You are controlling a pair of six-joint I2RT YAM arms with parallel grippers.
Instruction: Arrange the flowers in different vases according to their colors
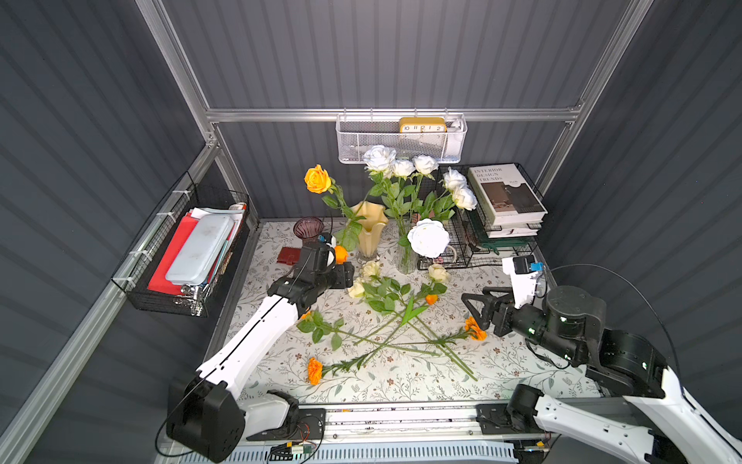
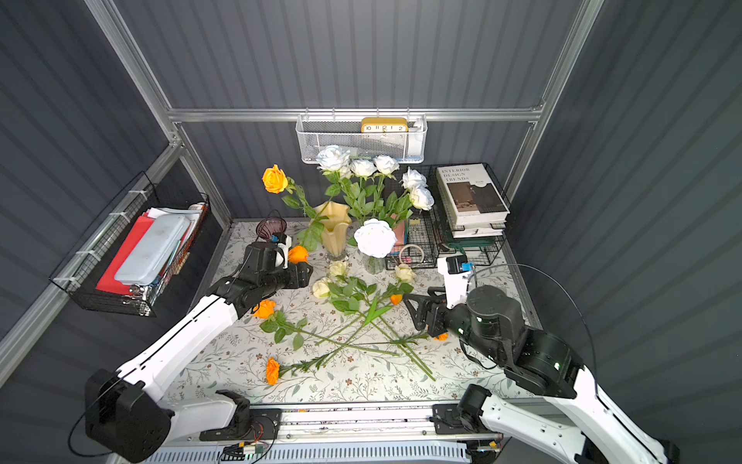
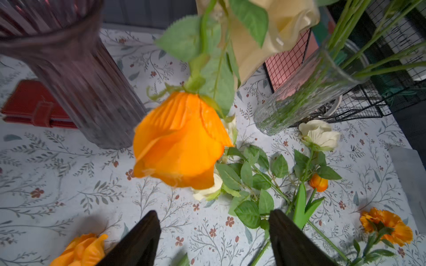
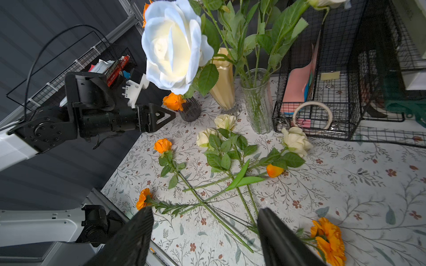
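Note:
Two orange flowers lean from the beige vase [image 1: 369,229]: one rose [image 1: 317,179] stands up, while another orange bloom [image 3: 177,141] hangs low at its left. White roses [image 1: 380,157] fill the clear glass vase [image 3: 306,88]. On the cloth lie cream roses [image 4: 296,141], an orange bud [image 4: 274,170] and several orange flowers [image 4: 329,241], stems crossing. My left gripper is open in front of the hanging bloom, nothing between its fingers. Open and empty too, my right gripper hovers over the right of the table, near an orange flower.
A purple ribbed vase [image 3: 84,84] stands at the back left beside a red wallet [image 3: 40,104]. Black wire racks with books [image 1: 506,197] occupy the back right. Bare cloth shows at the front and right of the table.

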